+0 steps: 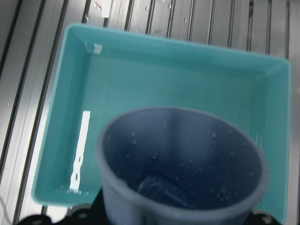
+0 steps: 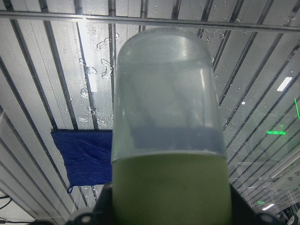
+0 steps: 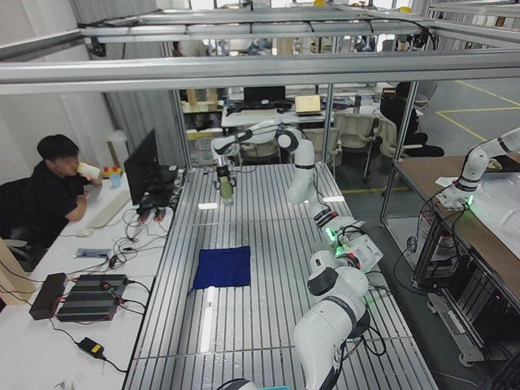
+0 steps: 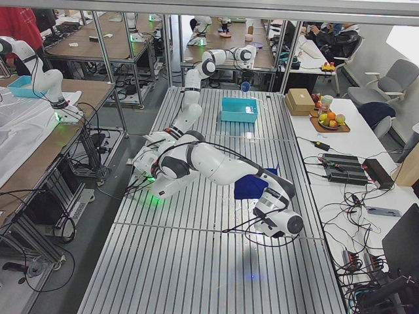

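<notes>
A blue cup point(image 1: 183, 206) fills the lower left wrist view, my left gripper shut on it, above a teal tray point(image 1: 164, 75) with no objects visible inside it. In the right camera view the cup point(image 4: 245, 86) hangs just behind the tray point(image 4: 239, 111). My right gripper point(image 3: 225, 177) is shut on a green bottle with its clear end pointing down, held over the far part of the slatted table; its fingers are mostly hidden behind the bottle point(image 2: 171, 187) in the right wrist view. A dark blue cloth point(image 3: 222, 267) lies flat in mid-table.
Water drops dot the metal slats. Cables and black boxes point(image 3: 91, 299) cover the side desk, where a seated person point(image 3: 57, 195) is near a monitor. Frame posts and rails point(image 3: 260, 69) surround the table, whose surface around the cloth is largely clear.
</notes>
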